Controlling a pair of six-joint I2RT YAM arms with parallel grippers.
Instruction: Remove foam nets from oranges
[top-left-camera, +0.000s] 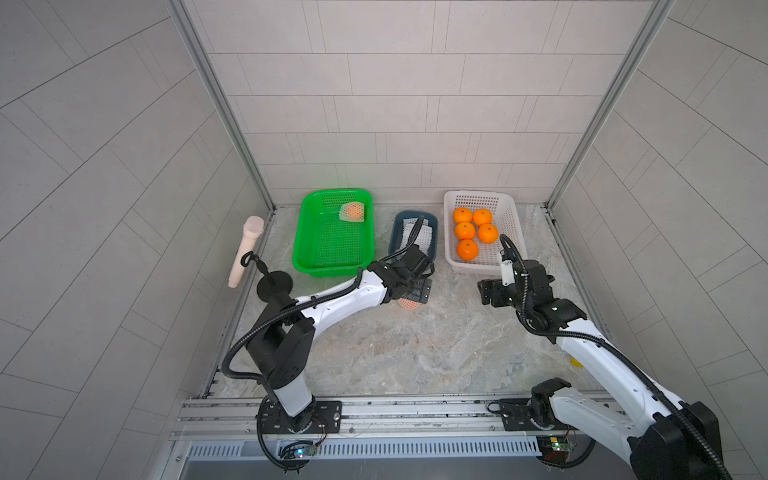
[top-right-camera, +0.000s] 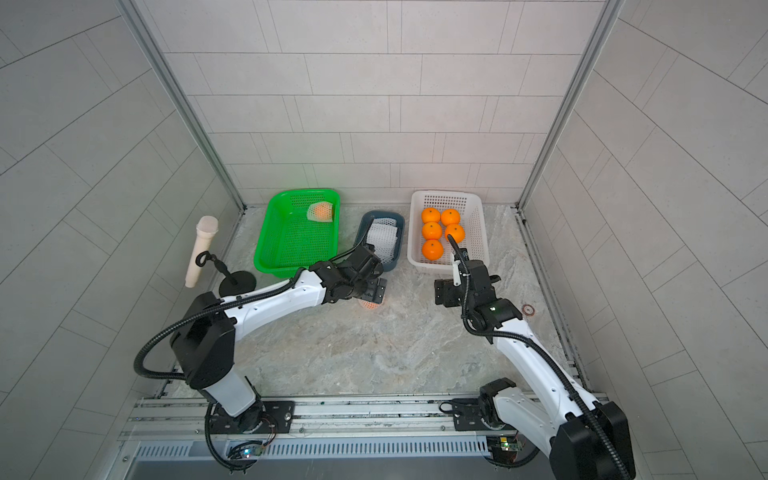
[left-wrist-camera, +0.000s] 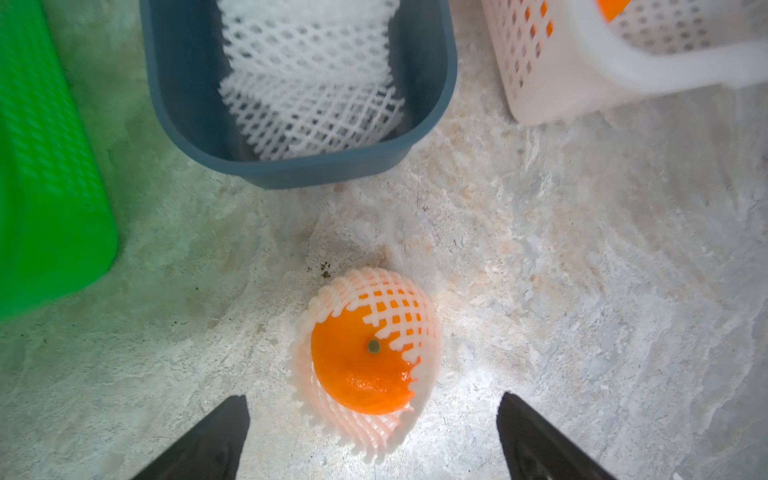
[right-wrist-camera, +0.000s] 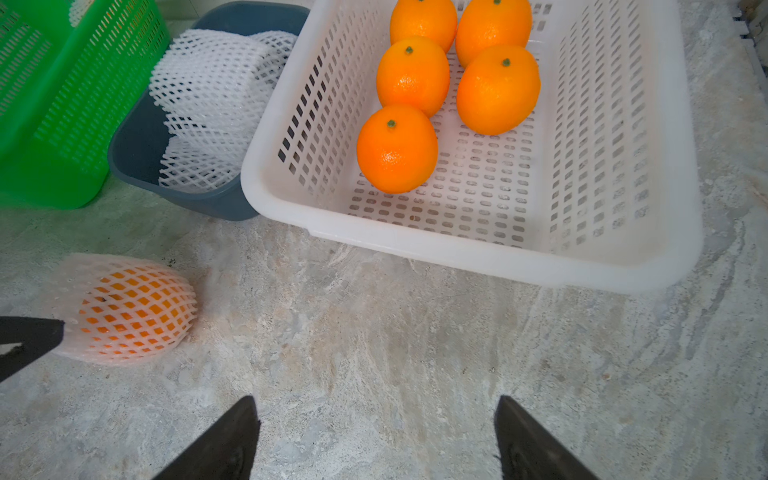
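Observation:
An orange in a white foam net (left-wrist-camera: 368, 360) lies on the table, its stem end bare through the net's opening. My left gripper stands open above it, one finger to each side, apart from the net. In the right wrist view the netted orange (right-wrist-camera: 136, 312) shows at the left, a dark left fingertip (right-wrist-camera: 32, 340) beside it. My right gripper is open over bare table in front of the white basket (right-wrist-camera: 472, 248), with nothing between its fingers. Bare oranges (right-wrist-camera: 397, 149) sit in that basket. Another netted orange (top-left-camera: 353, 211) lies in the green basket (top-left-camera: 334, 268).
The dark blue bin (left-wrist-camera: 320, 166) behind the netted orange holds removed foam nets (left-wrist-camera: 312, 80). A microphone-like object on a black stand (top-left-camera: 274, 286) stands at far left. The front middle of the table is clear.

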